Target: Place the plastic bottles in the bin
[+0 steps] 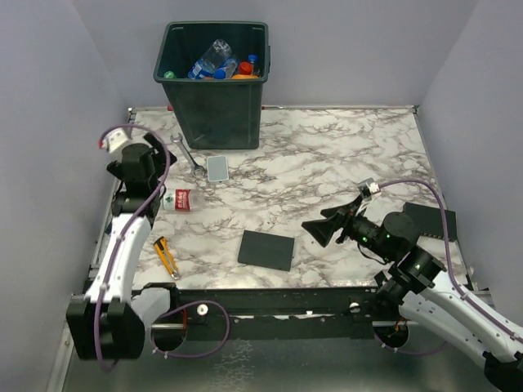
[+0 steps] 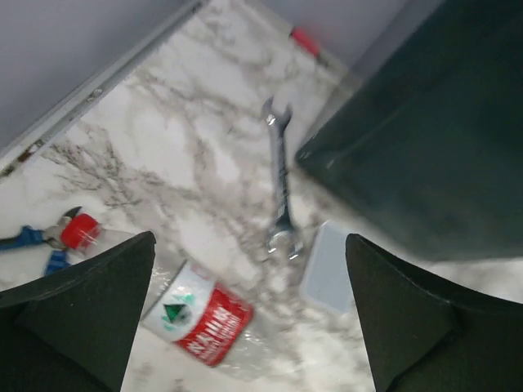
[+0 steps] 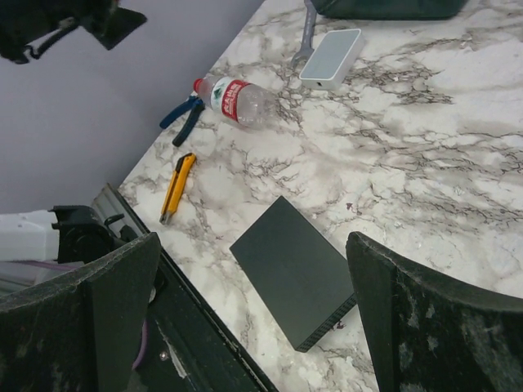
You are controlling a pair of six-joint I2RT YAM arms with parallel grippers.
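A clear plastic bottle with a red-and-white label [image 1: 177, 200] lies on its side on the marble table, left of centre, its red cap [image 2: 79, 232] toward the left edge. My left gripper [image 1: 140, 158] hangs above and behind it, fingers apart, nothing between the fingers. In the left wrist view the bottle [image 2: 211, 314] shows below the gap. On the right side my right gripper [image 1: 313, 229] is open and empty, away from the bottle [image 3: 239, 101]. The dark green bin [image 1: 211, 110] stands at the back with several bottles [image 1: 216, 55] inside.
A wrench [image 1: 188, 155] and a white box [image 1: 217, 168] lie between bottle and bin. Blue-handled pliers [image 3: 184, 116] touch or nearly touch the bottle's cap end. A yellow cutter [image 1: 166, 257] and black box [image 1: 266, 250] lie nearer. The table's back right is clear.
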